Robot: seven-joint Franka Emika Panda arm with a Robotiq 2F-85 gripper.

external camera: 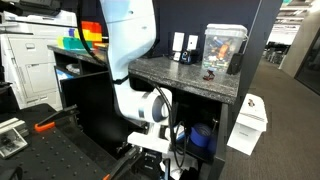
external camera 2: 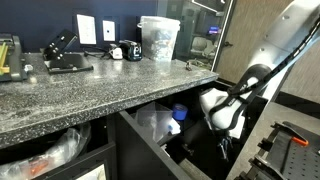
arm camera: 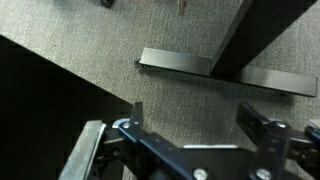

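In the wrist view my gripper stands open, its two black fingers wide apart. Grey carpet and a dark metal foot bar (arm camera: 175,61) show beyond the fingertips, and nothing sits between them. The white arm (external camera: 140,105) reaches down in front of the open cabinet in exterior view 1. From the other side, exterior view 2 shows the arm's lower end (external camera 2: 222,118) low beside the cabinet. A blue round container (external camera: 200,134) rests inside the cabinet. Something white (external camera: 174,166) is partly hidden behind the arm, low in the cabinet.
A speckled countertop (external camera: 190,78) runs above the cabinet. On it stands a clear bin (external camera: 225,45), with colored blocks (external camera: 85,38) at the far end. A white bin stands on the floor past the cabinet's right end. A clear plastic container (external camera 2: 153,124) sits inside the cabinet.
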